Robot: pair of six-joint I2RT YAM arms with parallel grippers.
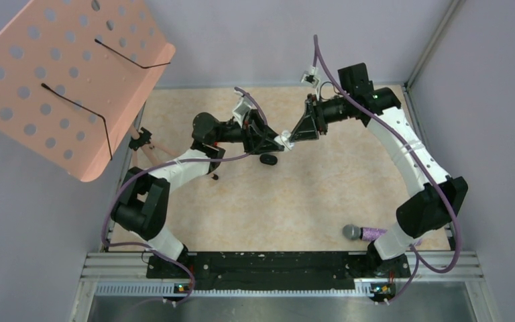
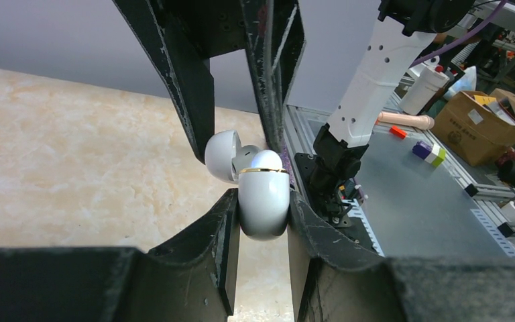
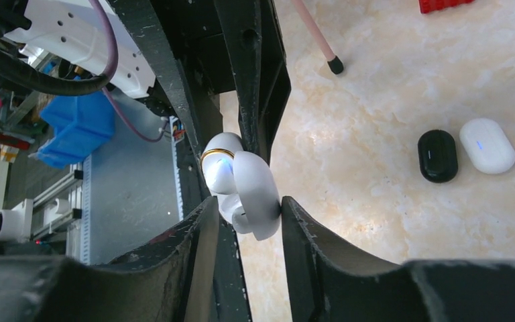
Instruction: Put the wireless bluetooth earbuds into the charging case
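My left gripper is shut on the white charging case, which has a gold band and, seen in the right wrist view, a small blue light. Pale rounded pieces, apparently earbud and lid, sit at the case's top, partly hidden. My right gripper meets it from the right, its fingertips at the white pieces; whether it grips one I cannot tell.
A black oval case and a white oval case lie on the table below. A microphone lies at the front right. The middle front of the table is clear.
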